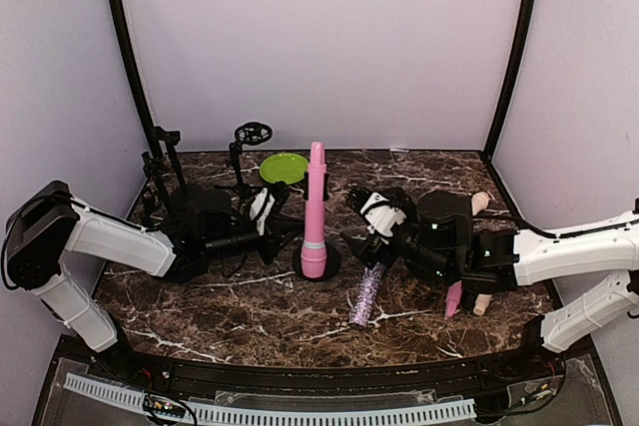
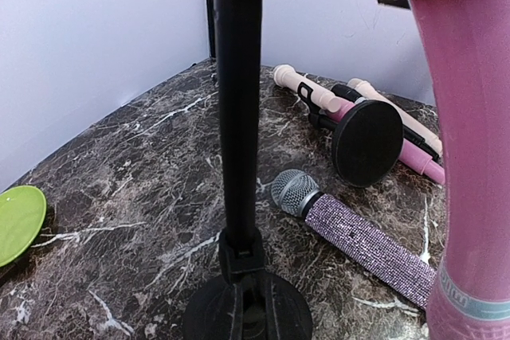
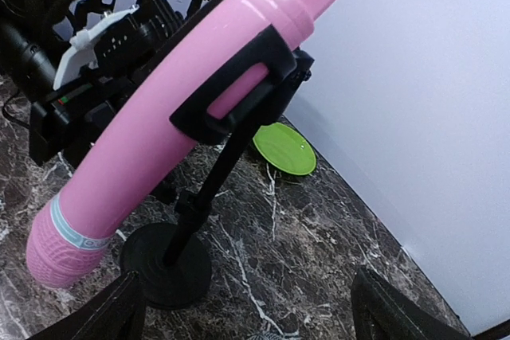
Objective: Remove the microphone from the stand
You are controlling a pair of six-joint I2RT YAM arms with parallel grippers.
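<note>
A pink microphone [image 1: 314, 216] stands upright in the black holder [image 3: 191, 127] of a stand, whose round base [image 3: 164, 272] rests on the marble table. My left gripper [image 1: 287, 231] is beside the stand; in the left wrist view the stand's black pole [image 2: 237, 117] runs down to the fingertips at the bottom, shut on it. My right gripper [image 1: 361, 236] is open, just right of the microphone and low, with nothing between its fingers; in the right wrist view the microphone leans across the upper left, ahead of the fingers.
A glittery microphone [image 1: 363, 298] lies in front of the right gripper. Several other microphones [image 2: 307, 85] and another base [image 2: 366, 142] lie at the right. A green plate [image 1: 285, 168] is at the back, and more black stands fill the back left.
</note>
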